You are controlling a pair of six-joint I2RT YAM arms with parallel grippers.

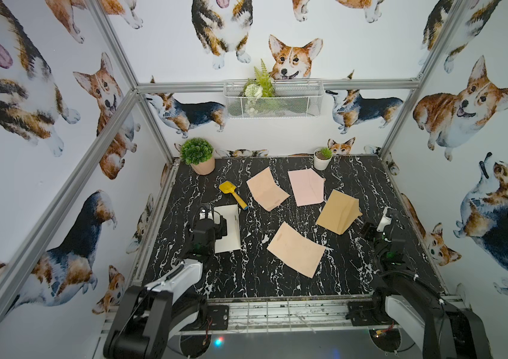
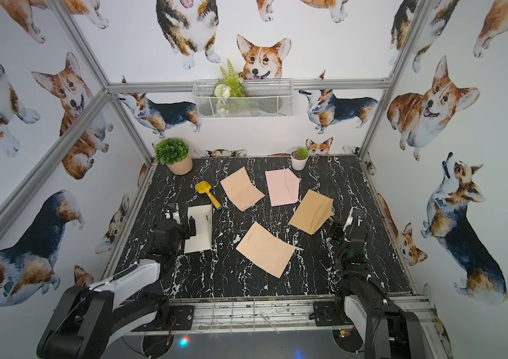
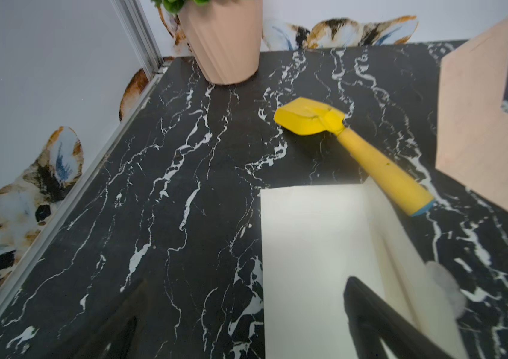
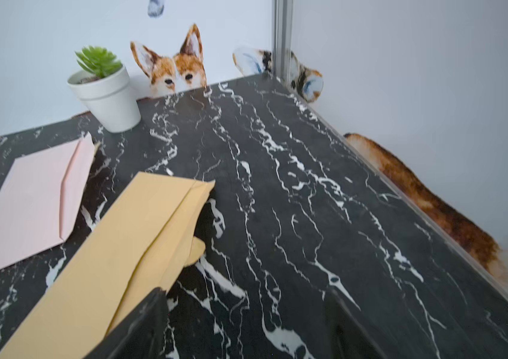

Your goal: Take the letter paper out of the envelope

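Observation:
A tan envelope [image 1: 337, 212] lies on the table, its flap side raised toward the right in the right wrist view. Behind it and to its left is a pink envelope [image 4: 29, 197]. On the left side a white envelope [image 3: 319, 251] lies with its flap standing up along its right edge. Two bare peach sheets, one at the back [image 1: 267, 188] and one at the front [image 1: 297, 249], rest between them. Over the white envelope's left part, my left gripper stands open, holding nothing. My right gripper is open and empty, just right of the tan envelope.
A yellow scoop [image 3: 373, 158] lies behind the white envelope, its handle end close to the flap. Potted plants stand at the back left [image 1: 198, 155] and back right [image 1: 322, 158]. Clear table lies between the white envelope and the front sheet.

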